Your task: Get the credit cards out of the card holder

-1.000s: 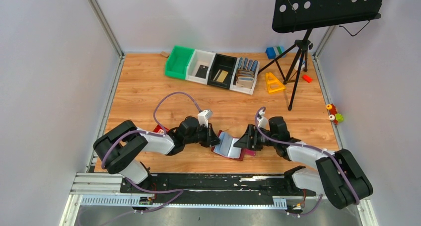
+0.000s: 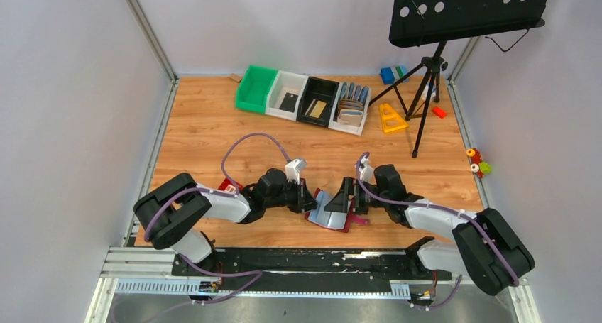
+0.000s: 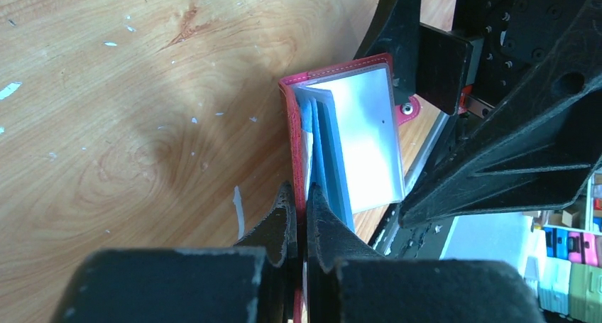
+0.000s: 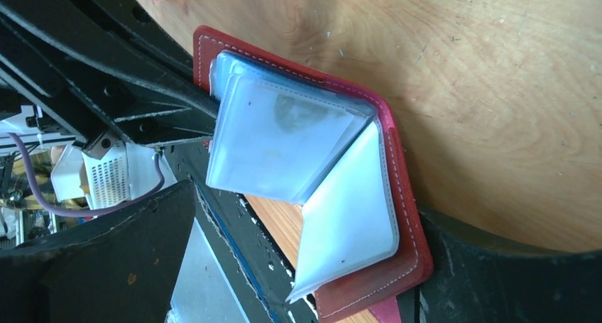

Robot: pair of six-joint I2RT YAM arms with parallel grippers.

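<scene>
The red card holder point(image 2: 325, 218) lies open at the front middle of the table, its clear blue-tinted sleeves point(image 4: 284, 135) and a white sleeve point(image 3: 362, 131) showing. My left gripper is shut on the holder's edge, which runs up from between its fingertips. My right gripper point(image 2: 346, 195) stands open over the holder's right part; in the right wrist view its fingers lie either side, with the holder between but apart from full grip. Whether any sleeve holds a card is unclear.
A row of bins point(image 2: 284, 96) stands at the back, with a music stand point(image 2: 419, 124), yellow triangle point(image 2: 390, 124) and small blocks at the back right. A red item point(image 2: 227, 184) lies by my left arm. The middle table is otherwise clear.
My right gripper has shifted slightly left and up over the holder, after moving a little. The left gripper stays nearly still at the holder's edge.
</scene>
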